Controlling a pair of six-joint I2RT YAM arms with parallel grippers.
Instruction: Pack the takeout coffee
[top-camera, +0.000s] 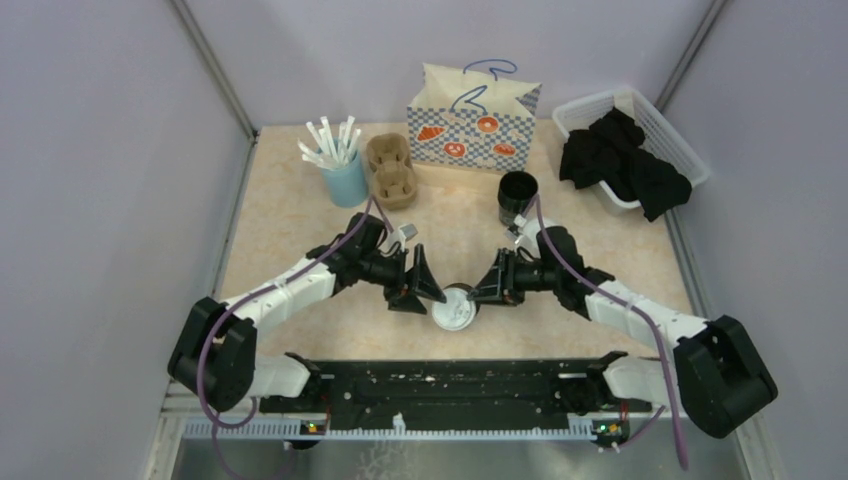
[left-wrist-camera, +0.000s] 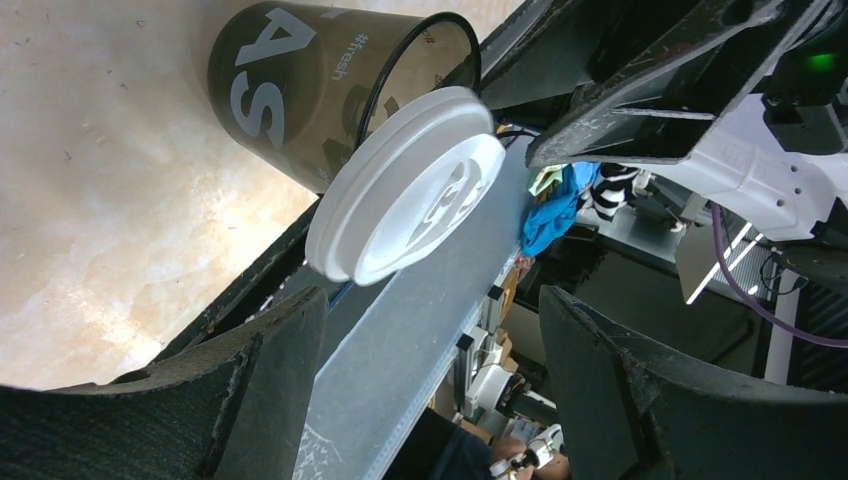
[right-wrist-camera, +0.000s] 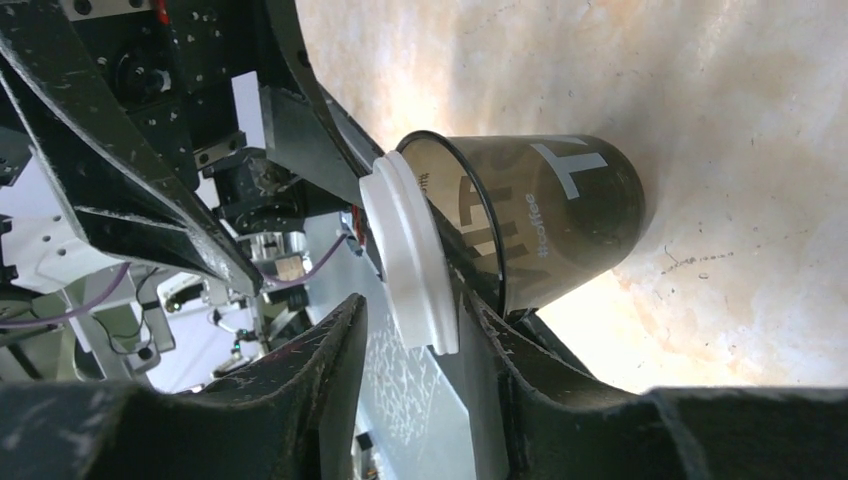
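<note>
A dark translucent cup (left-wrist-camera: 290, 85) with pale lettering stands upright on the table between my two grippers. Its white lid (left-wrist-camera: 425, 200) is tipped and shifted toward the front, leaving part of the cup's open rim (right-wrist-camera: 490, 215) uncovered. In the right wrist view, the lid's lower edge reaches between the fingertips of my right gripper; those fingers are apart, with a gap on the lid's left side. My left gripper is open with nothing between its fingers, close to the lid on the other side.
Farther back are a second dark cup (top-camera: 518, 188), a brown cup carrier (top-camera: 393, 180), a blue holder (top-camera: 346, 184) with white straws, and a checked paper bag (top-camera: 470, 135). A white basket (top-camera: 668, 135) with black cloth occupies the back right. The table's front edge is close.
</note>
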